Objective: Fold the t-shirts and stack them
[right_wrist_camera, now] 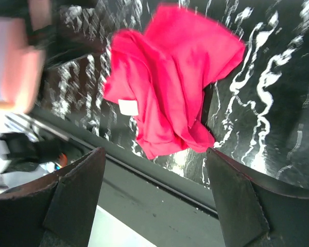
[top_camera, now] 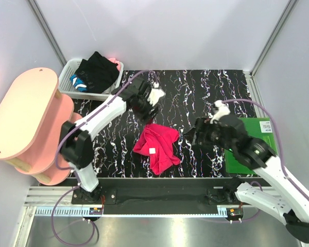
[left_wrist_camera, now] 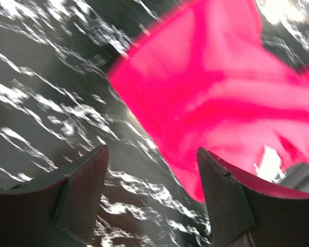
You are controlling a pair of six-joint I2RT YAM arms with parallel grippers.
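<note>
A crumpled red t-shirt (top_camera: 157, 144) lies on the black marbled table (top_camera: 188, 87), a pale square patch on it. My left gripper hovers above and behind the shirt, open with nothing between its fingers; the shirt fills much of the left wrist view. My right gripper is in the air to the right of the shirt, its fingers apart and empty, with the shirt beyond them in the right wrist view.
A white basket (top_camera: 67, 72) with black, blue and pink clothing stands at back left. Pink shelves (top_camera: 23, 113) stand on the left. A green board (top_camera: 250, 164) lies at the right under my right arm. The back middle of the table is clear.
</note>
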